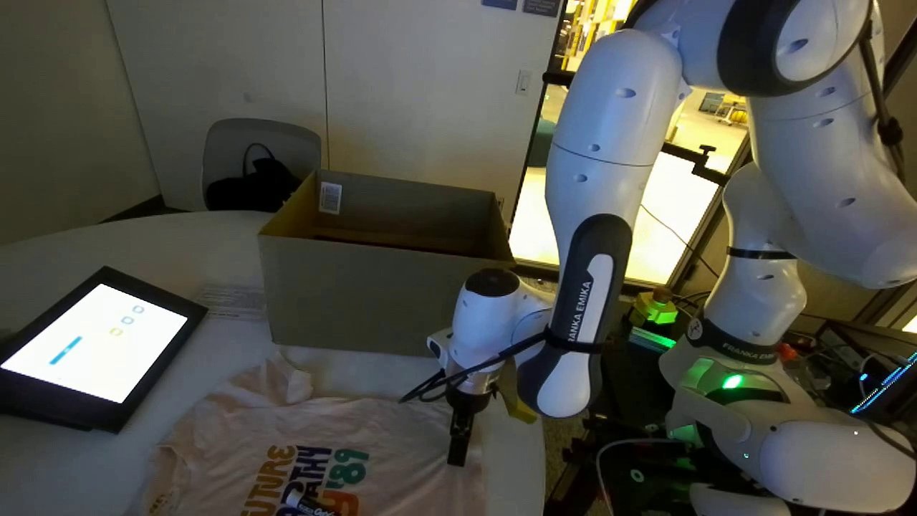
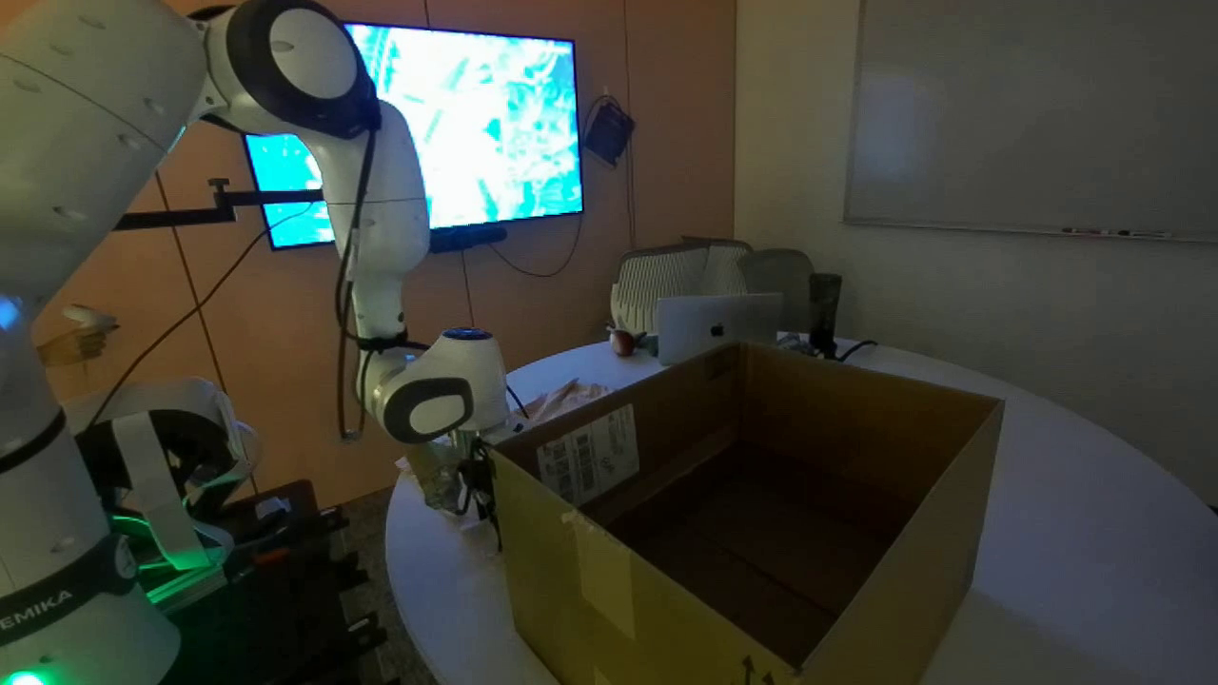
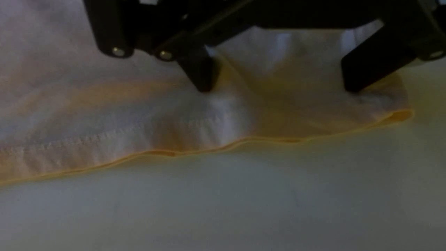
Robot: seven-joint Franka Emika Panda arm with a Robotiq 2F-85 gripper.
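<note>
A pale pink T-shirt [image 1: 391, 438] with colourful lettering lies spread on the white table, its near part cut off by the frame edge in the first exterior view. My gripper [image 1: 458, 463] points down over the shirt's right-hand part. In the wrist view the gripper is open, its two dark fingers well apart above the shirt cloth [image 3: 288, 113] close to a hemmed edge. Cloth shows in the gap, but it is not pinched. Whether the fingertips touch it, I cannot tell. The second exterior view mostly hides the shirt behind the box.
A large open cardboard box [image 1: 387, 297] stands right behind the shirt, close to the arm. On the left sits a tablet-like screen [image 1: 99, 340]. A small marker-like item [image 1: 307, 506] lies on the shirt's print. Bare table [image 2: 1096, 548] extends beyond the box.
</note>
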